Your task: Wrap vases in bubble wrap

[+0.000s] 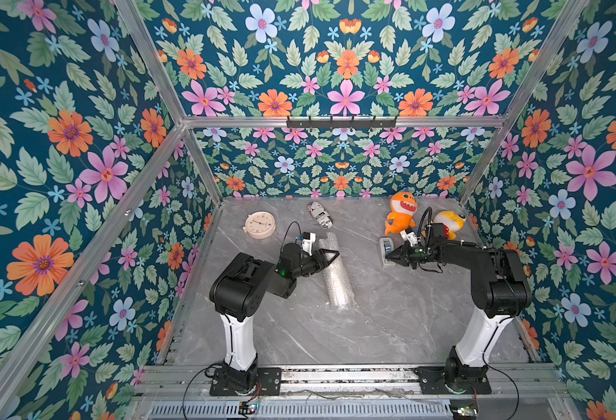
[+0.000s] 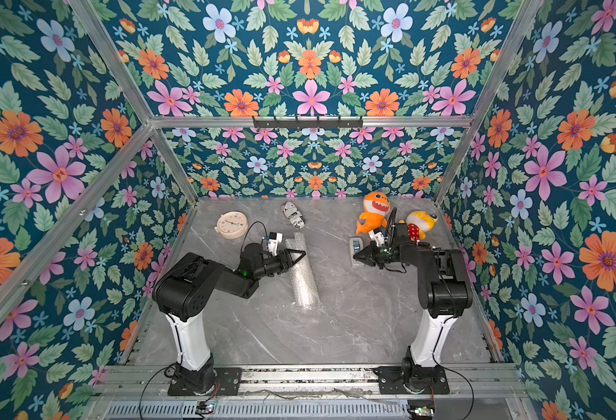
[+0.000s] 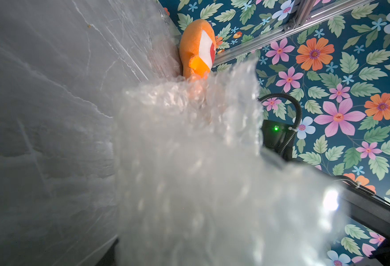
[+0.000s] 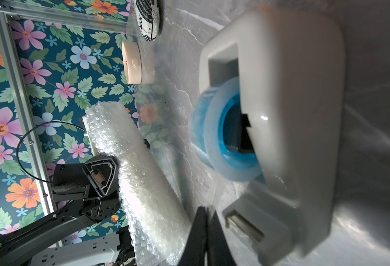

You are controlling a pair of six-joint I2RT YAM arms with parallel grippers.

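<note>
The bubble wrap roll [image 1: 339, 280] is a long, clear bundle slanting across the middle of the table; whatever it encloses is hidden. My left gripper [image 1: 332, 255] is closed around its upper half, one finger on each side, and the wrap [image 3: 195, 186] fills much of the left wrist view. A white tape dispenser [image 4: 297, 102] with a blue-cored tape roll [image 4: 223, 133] stands to the right of the roll. At its cutter end my right gripper is shut, and a thin clear tape strip [image 4: 214, 192] runs from the roll to its fingertips.
An orange shark toy [image 1: 401, 212] and a yellow toy [image 1: 450, 222] sit behind the right arm. A round beige clock [image 1: 259, 224] and a black-and-white patterned object [image 1: 319, 215] lie at the back left. Open table [image 1: 406, 322] stretches out in front.
</note>
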